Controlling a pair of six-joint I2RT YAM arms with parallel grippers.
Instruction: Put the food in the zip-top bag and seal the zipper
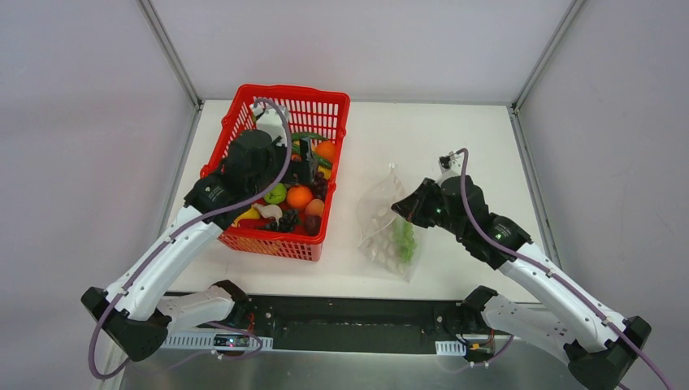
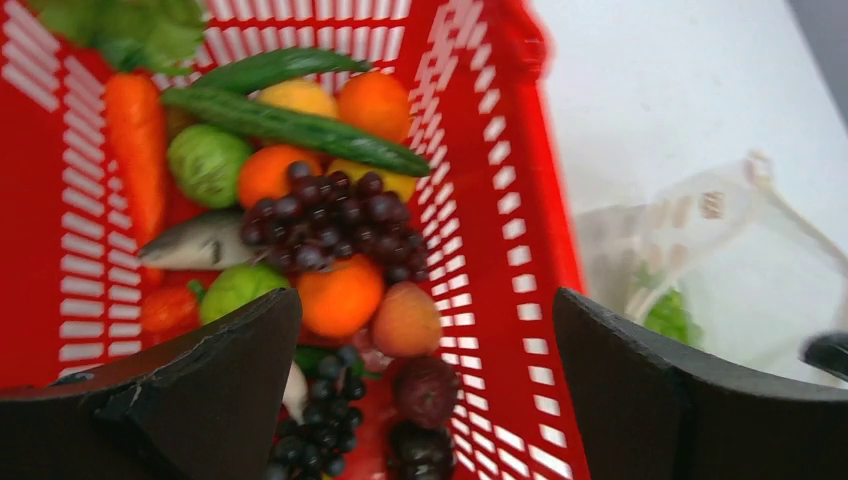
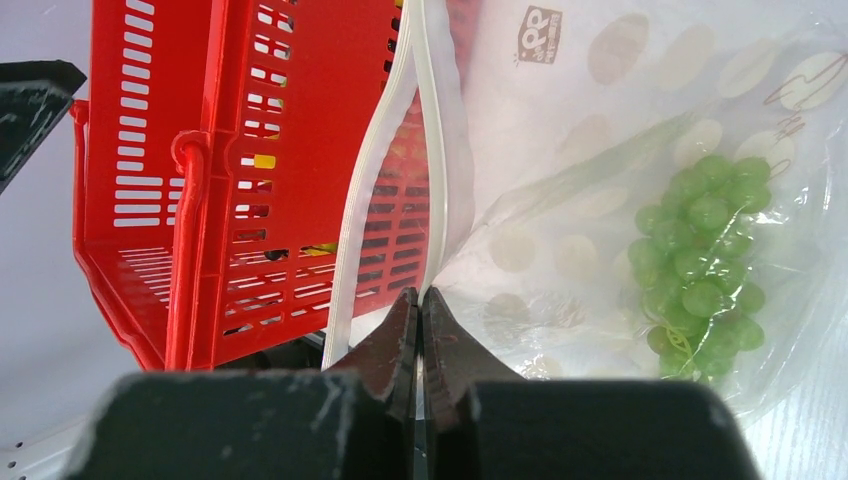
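A clear zip top bag (image 1: 378,236) holding green grapes (image 3: 705,260) lies on the table right of the red basket. My right gripper is shut on the bag's edge by its zipper strip (image 3: 435,170). My left gripper stands open above the basket (image 2: 530,150), over mixed food: dark red grapes (image 2: 330,220), oranges (image 2: 340,295), cucumbers (image 2: 280,125), a carrot (image 2: 135,150), a fish (image 2: 190,240), a peach (image 2: 405,320) and black grapes (image 2: 315,440).
The white table (image 1: 431,130) is clear behind the bag and along the front. Walls enclose it at the back and sides.
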